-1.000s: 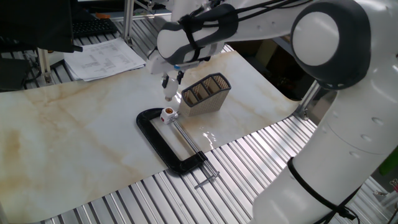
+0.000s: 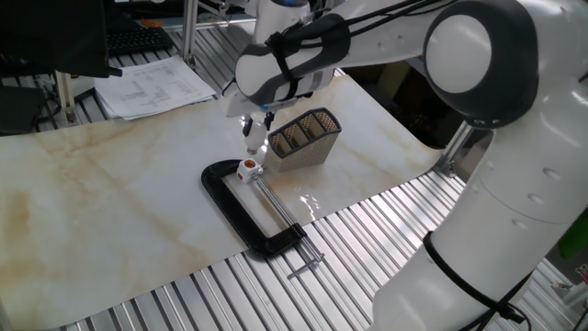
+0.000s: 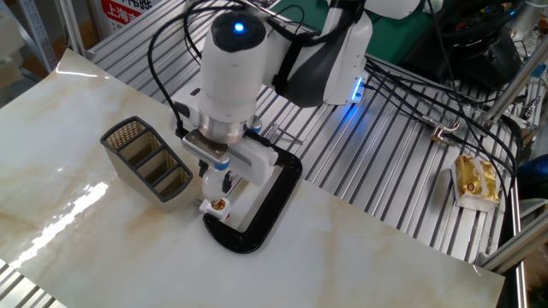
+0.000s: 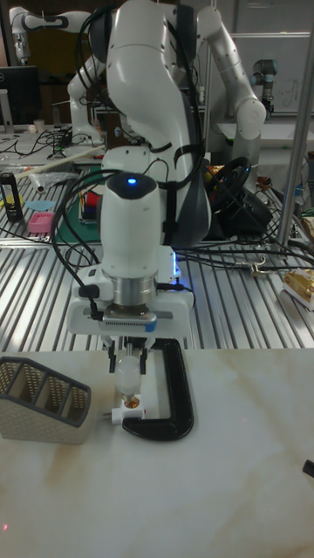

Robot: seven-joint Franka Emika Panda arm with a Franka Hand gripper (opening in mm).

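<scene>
A clear light bulb (image 4: 128, 378) points base-down between the fingers of my gripper (image 4: 128, 365), which is shut on it. Directly below is a white socket (image 2: 249, 169) with an orange-brown opening. The black C-clamp (image 2: 231, 208) lies flat, with the socket at the end of its screw, against the frame. In exterior view 1 the bulb's lower end appears just above the socket's opening; whether they touch, I cannot tell. From exterior view 2, the hand covers part of the clamp and the bulb (image 3: 213, 182) shows close to the socket (image 3: 215, 208).
A beige basket (image 2: 304, 152) with a dark rim and several compartments stands right beside the bulb and socket. Papers (image 2: 154, 87) lie at the far table edge. The marbled board (image 2: 110, 202) is mostly bare on the side away from the basket.
My gripper has come down slightly with the bulb, bringing it nearer the socket. The clamp, socket and basket have stayed in place.
</scene>
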